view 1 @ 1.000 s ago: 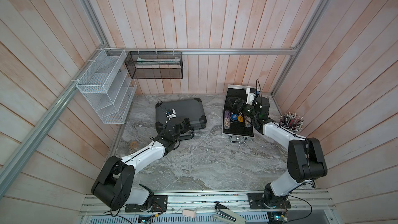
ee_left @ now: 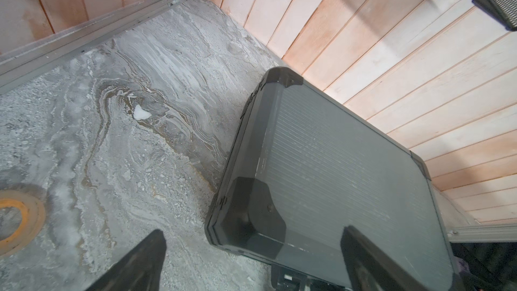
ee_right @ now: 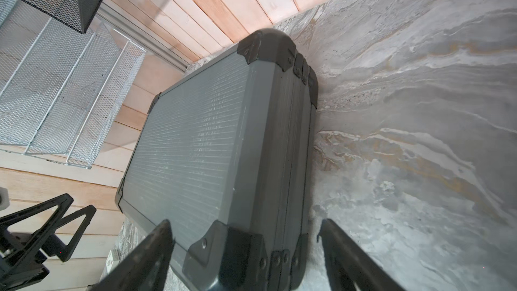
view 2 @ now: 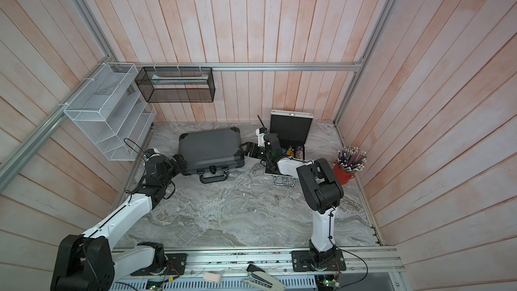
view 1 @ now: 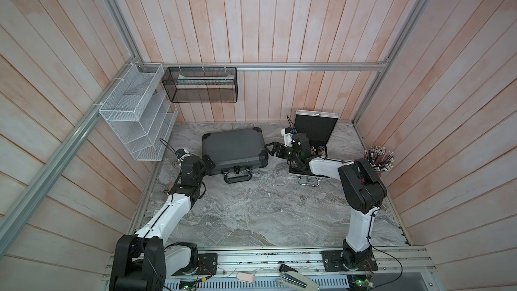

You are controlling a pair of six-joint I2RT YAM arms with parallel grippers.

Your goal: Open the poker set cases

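A closed grey case (view 1: 234,145) with dark corners and a front handle lies on the table. A silver-edged case (view 2: 288,126) stands open at the right, lid raised, its contents partly behind my right arm. My left gripper (view 1: 207,164) is open at the grey case's left end; its fingertips flank the near left corner in the left wrist view. My right gripper (view 1: 273,149) is at that case's right end, its fingers apart around the corner in the right wrist view, with nothing seen held.
A roll of tape (ee_left: 29,221) lies left of the grey case. White wire shelves (view 1: 134,118) and a black mesh basket (view 1: 199,89) hang above. A red cup of sticks (view 2: 344,172) stands at the right. The front middle is clear.
My left gripper has moved left to the grey case's left end. My right gripper has moved left from the open case to the grey case's right end.
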